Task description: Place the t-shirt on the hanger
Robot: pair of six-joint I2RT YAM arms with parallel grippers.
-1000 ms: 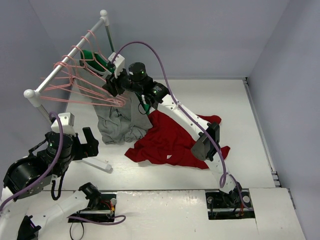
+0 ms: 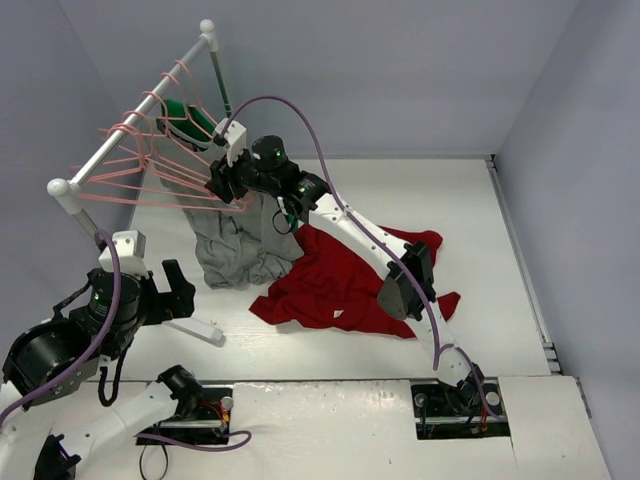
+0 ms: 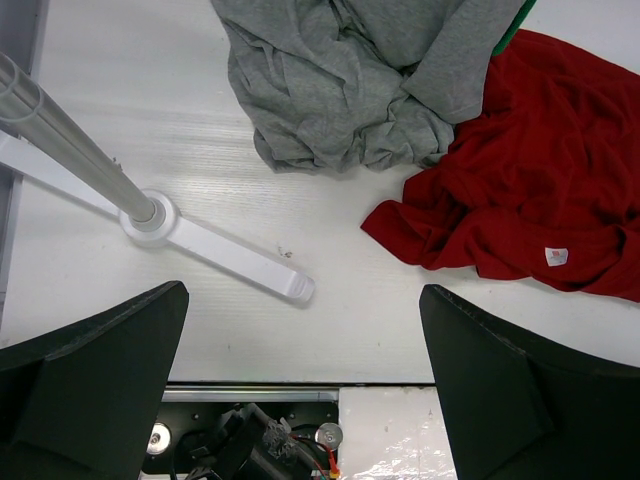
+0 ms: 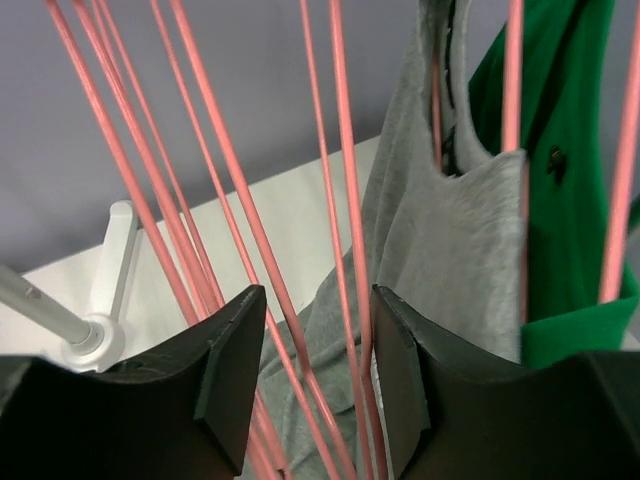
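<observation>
Several pink hangers (image 2: 150, 207) hang from a white rail, and their bars (image 4: 235, 165) slant between and behind the fingers of my right gripper. That gripper stands open among the hanger ends, its fingers apart. A red shirt (image 2: 350, 285) lies crumpled on the table with a small white label showing. Behind it, a grey garment (image 2: 240, 240) is bunched below the hangers. In the right wrist view, grey cloth (image 4: 440, 260) and a green garment (image 4: 560, 170) hang by the bars on the right. My left gripper is wide open and empty, above the table's front left.
The rack's white rail (image 2: 140, 110) runs diagonally at upper left. Its foot bar (image 3: 240, 255) reaches across the table below the left gripper. Bare table (image 2: 480, 240) lies to the right, bounded by walls at the back and right.
My right gripper has shifted down, and the hanger ends beside it have moved and spread a little. The left arm has barely moved; the shirts on the table lie unchanged.
</observation>
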